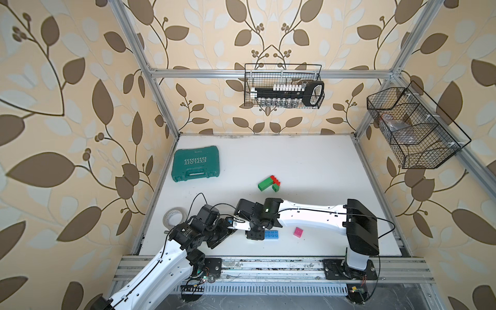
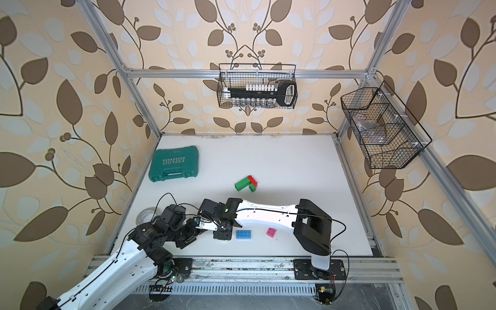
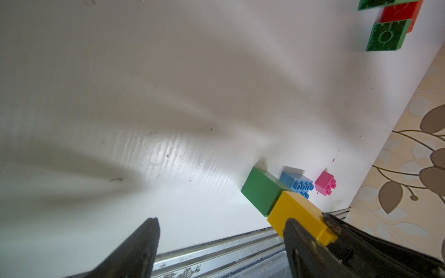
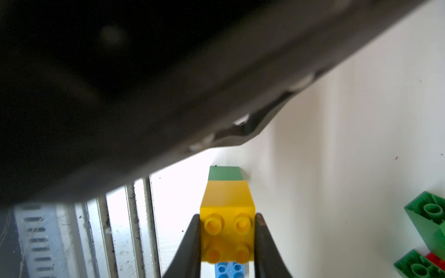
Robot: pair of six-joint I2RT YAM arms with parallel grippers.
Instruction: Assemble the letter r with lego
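My right gripper is shut on a yellow brick (image 4: 227, 199), which is joined to a green brick (image 4: 224, 172), above the white table. In the left wrist view the same yellow-green piece (image 3: 262, 190) sits at the lower right, beside my left gripper, which is part open with nothing between its fingers. A blue brick (image 2: 243, 234) and pink brick (image 2: 270, 232) lie near the front edge. A green and red group (image 1: 268, 182) lies in the middle of the table.
A green case (image 1: 195, 163) is at the back left and a tape roll (image 1: 173, 218) at the left front. Both arms stretch along the front; the back right of the table is clear. Wire baskets (image 1: 284, 90) hang on the frame.
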